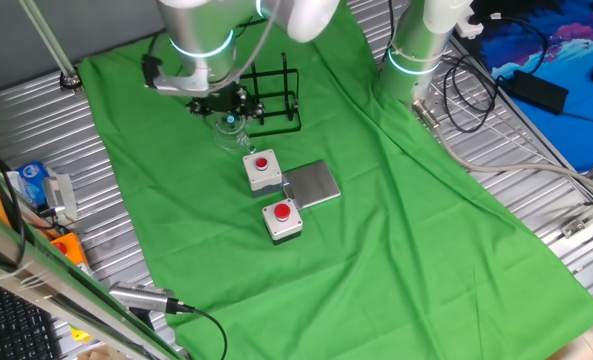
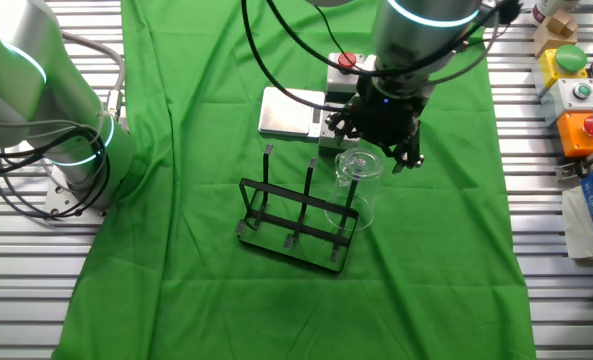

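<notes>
A clear glass mug (image 2: 364,205) stands on the green cloth, right beside the black wire rack (image 2: 301,225). In exterior view 1 the mug (image 1: 230,134) is partly covered by my gripper (image 1: 225,108), which hangs above it. The dark fingers look spread apart to either side, and I see nothing held between them. From exterior view 2, the gripper (image 2: 378,146) is over the near side of the button boxes, just behind the mug's rim. The exact height between fingertips and mug is hard to judge.
Two boxes with red buttons, one nearer the rack (image 1: 263,170) and one farther from it (image 1: 282,218), sit on the same side of a flat silver scale (image 1: 314,184). The black rack (image 1: 274,105) has upright prongs. Cloth to the right and front lies free.
</notes>
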